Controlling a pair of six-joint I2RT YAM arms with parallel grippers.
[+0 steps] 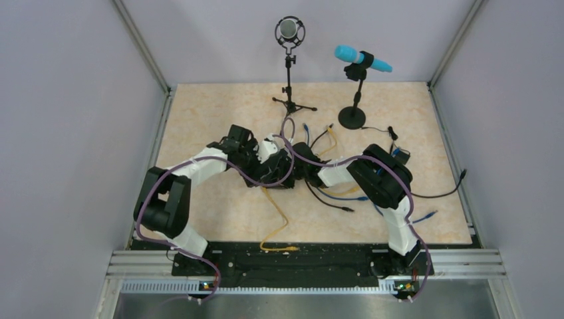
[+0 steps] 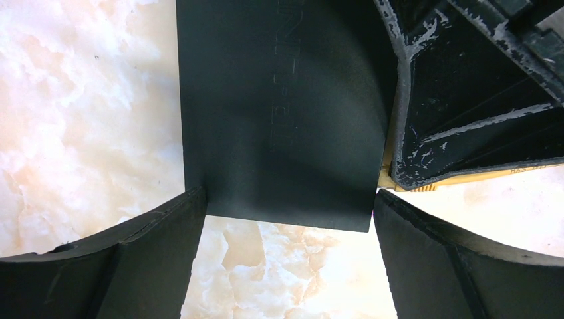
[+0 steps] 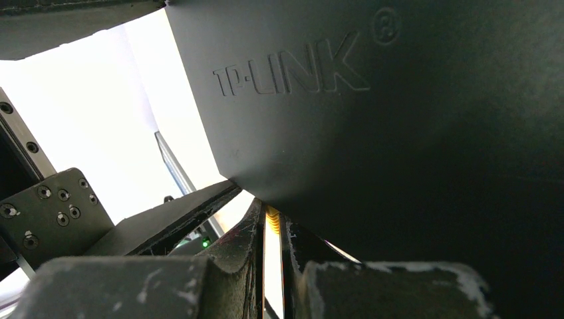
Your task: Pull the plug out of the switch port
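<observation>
A black TP-LINK switch [image 3: 399, 133] fills much of the right wrist view; in the top view both arms crowd over it at mid-table. My left gripper stands open, its fingers at either side of the switch's dark panel [image 2: 279, 113]. My right gripper has its fingertips close together below the switch, with yellow [image 3: 273, 218] showing in the narrow gap; whether it grips that is unclear. A yellow cable [image 1: 279, 216] runs from under the arms toward the front edge. The port and plug are hidden.
Several loose cables [image 1: 339, 208] lie to the right. Two microphone stands [image 1: 288, 100] stand at the back. The table's left back and front left are clear.
</observation>
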